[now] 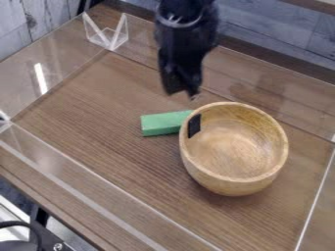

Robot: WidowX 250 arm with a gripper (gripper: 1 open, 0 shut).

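Note:
My black gripper (179,80) is raised over the back of the table, blurred, above and behind a green block (163,124). Whether its fingers are open or shut is unclear. The green block lies flat on the wood, just left of a large round wooden bowl (236,154), which looks empty. A small dark patch sits on the bowl's left rim.
The wooden table (85,147) is clear on the left and front. A clear plastic holder (108,29) stands at the back left, another transparent item is at the left edge, and black cables lie at the bottom left corner.

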